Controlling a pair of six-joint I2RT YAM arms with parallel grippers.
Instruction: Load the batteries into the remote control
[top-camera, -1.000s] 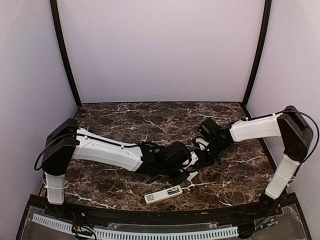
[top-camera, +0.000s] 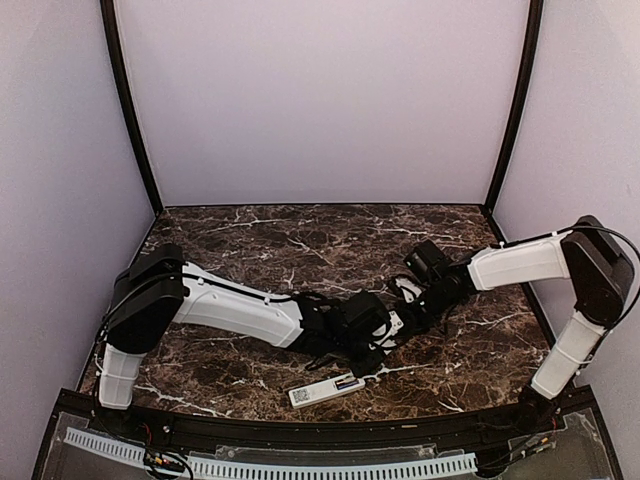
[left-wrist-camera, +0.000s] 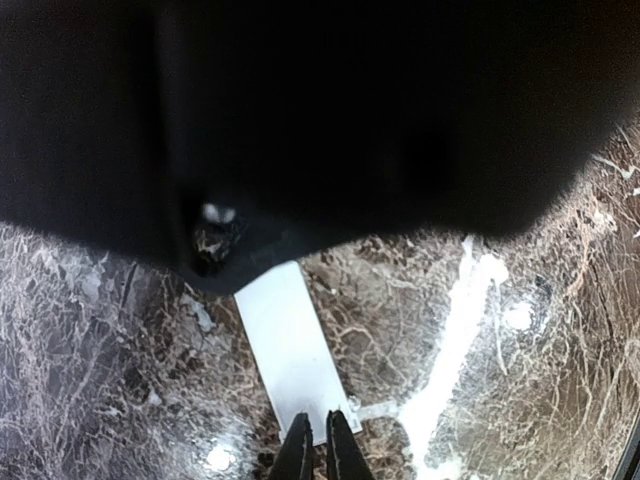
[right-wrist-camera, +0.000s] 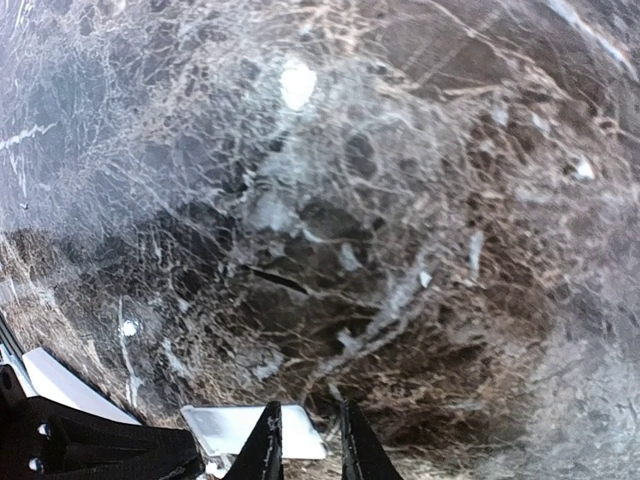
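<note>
The remote control (top-camera: 323, 392) lies near the front edge of the table, with a dark blue battery (top-camera: 348, 383) at its right end. A white flat piece, apparently the cover, lies on the marble beside it; in the right wrist view a white piece (right-wrist-camera: 250, 425) shows low. My left gripper is shut at the lower end of that piece, nothing visible between its fingers. My right gripper stands open above the table by the white piece, nothing between its fingers. The top view hides both grippers' tips behind the arms.
The marble table (top-camera: 230, 230) is clear at the back and at the right front. The two arms are close together at the middle, above the remote. A dark rail (top-camera: 200, 423) runs along the front edge.
My left arm has shifted right and toward the front over the last second, covering more of the white piece. My left gripper then closed at the end of the white piece, but its fingers came together without catching it. My right arm has moved slightly to the right. The remote lies unmoved.
</note>
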